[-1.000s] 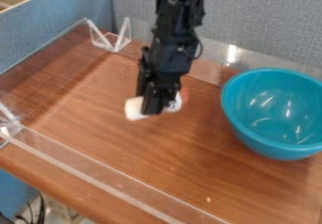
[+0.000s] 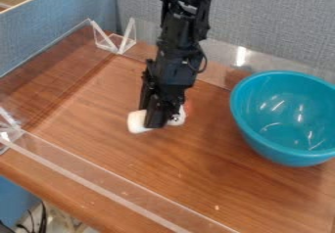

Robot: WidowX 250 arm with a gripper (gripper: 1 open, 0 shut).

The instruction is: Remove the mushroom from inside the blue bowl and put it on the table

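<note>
The blue bowl (image 2: 291, 127) stands on the right of the wooden table, and the part of its inside that shows is empty. My black gripper (image 2: 159, 122) points down low over the middle of the table, left of the bowl. A pale thing, seemingly the mushroom (image 2: 137, 121), shows at the fingers, with white on both sides of them and a reddish patch at the right. It is at or very near the table top. The fingers cover its middle, and whether they press on it is hidden.
Bare table (image 2: 197, 168) lies in front of the gripper. A clear strip (image 2: 98, 183) runs along the front left edge. White brackets (image 2: 116, 37) stand at the back left, and a grey wall (image 2: 268, 22) closes the back.
From one second ago, my gripper has come down a little, and the pale thing has come down with it. The bowl has stayed put.
</note>
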